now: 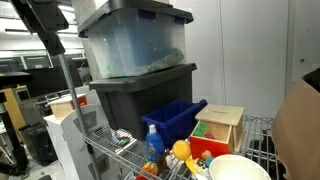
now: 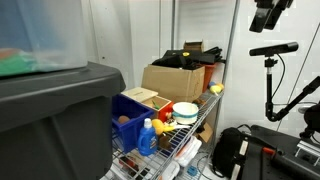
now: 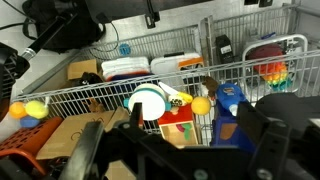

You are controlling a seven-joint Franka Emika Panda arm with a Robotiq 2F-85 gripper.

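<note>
High over a wire shelf (image 1: 125, 152), my gripper appears open in the wrist view, its dark fingers (image 3: 92, 150) spread to either side of the lower frame. Nothing shows held between them. Part of the arm (image 1: 40, 25) enters exterior view 1 at upper left. Below, apart from the gripper, are a white bowl (image 1: 238, 167), a blue bottle (image 1: 154, 143), an orange ball (image 1: 181, 150) and a wooden box (image 1: 219, 122) with a red front. A dark blue bin (image 1: 176, 121) sits behind the bottle.
A black bin (image 1: 143, 100) and a clear lidded tub (image 1: 138, 40) are stacked tall beside the items. A cardboard box (image 2: 173, 82) stands at the shelf's other end. Open air lies between the gripper and the shelf.
</note>
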